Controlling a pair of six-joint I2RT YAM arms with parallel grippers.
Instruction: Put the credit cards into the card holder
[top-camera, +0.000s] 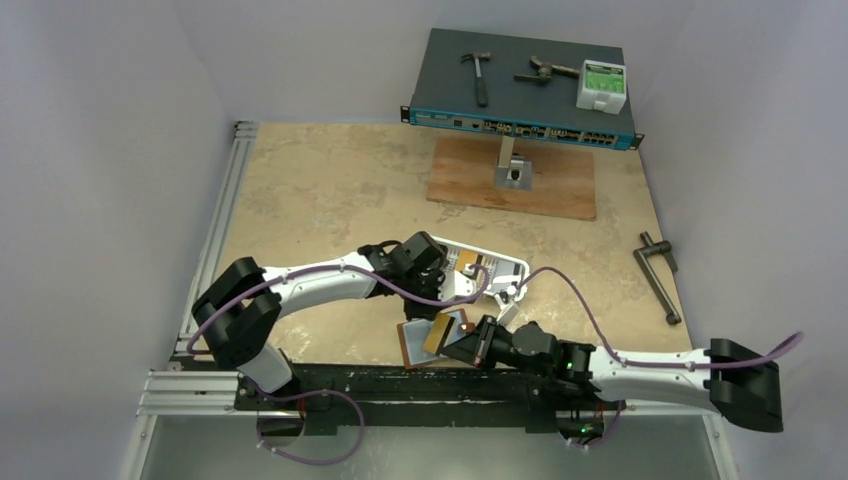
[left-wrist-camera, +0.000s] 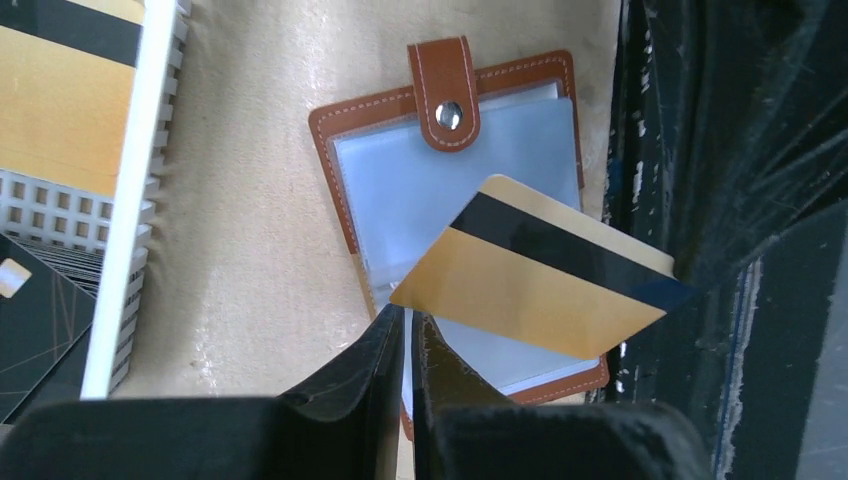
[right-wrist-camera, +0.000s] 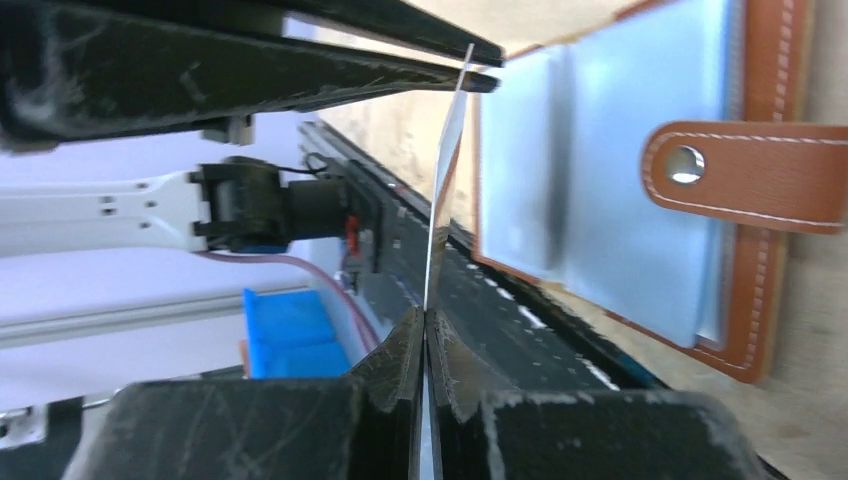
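Note:
A gold credit card with a dark stripe (left-wrist-camera: 530, 290) hangs tilted over the open card holder (left-wrist-camera: 470, 160), a brown wallet with pale sleeves and a snap strap. My left gripper is shut at the card's near corner. My right gripper is shut on the card's opposite side; in the right wrist view the card appears edge-on, reaching up to the left gripper's fingers. In the top view both grippers crowd over the holder at the front edge.
A white basket (top-camera: 520, 280) with more cards sits just behind the holder. A raised device (top-camera: 520, 80) with hammers stands at the back, a metal bracket (top-camera: 655, 270) at the right. The table's back left is clear.

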